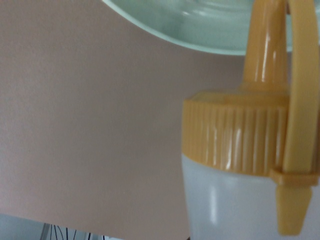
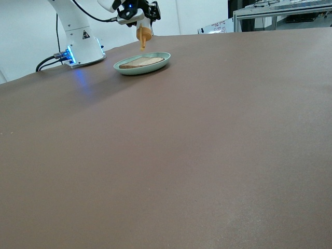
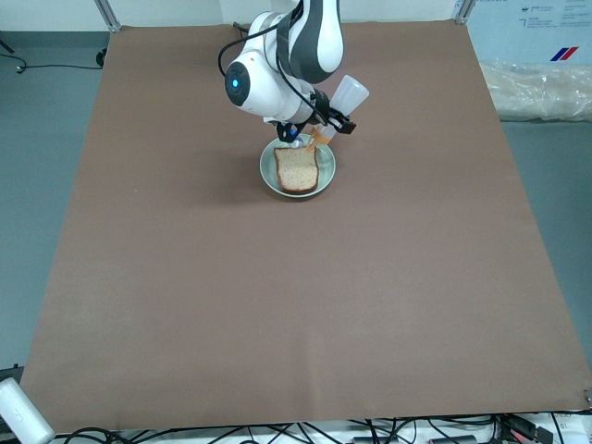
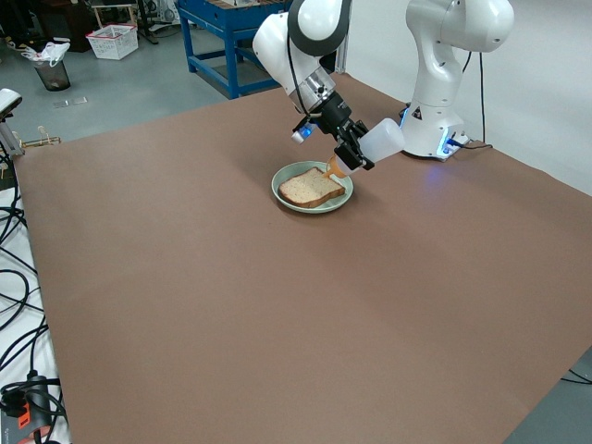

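Observation:
A slice of bread (image 3: 294, 171) lies on a pale green plate (image 4: 291, 203). My gripper (image 4: 356, 146) holds a translucent squeeze bottle (image 3: 350, 95) with an orange cap (image 1: 232, 132), tilted with its nozzle pointing down just above the bread. In the wrist view the bottle fills the right side and hides the fingers, with the plate's rim behind the nozzle. The nozzle does not touch the bread.
The brown table (image 3: 296, 296) is clear around the plate. The base of the white arm (image 4: 430, 129) stands at the back edge, with cables beside it. More cables run along the opposite edge.

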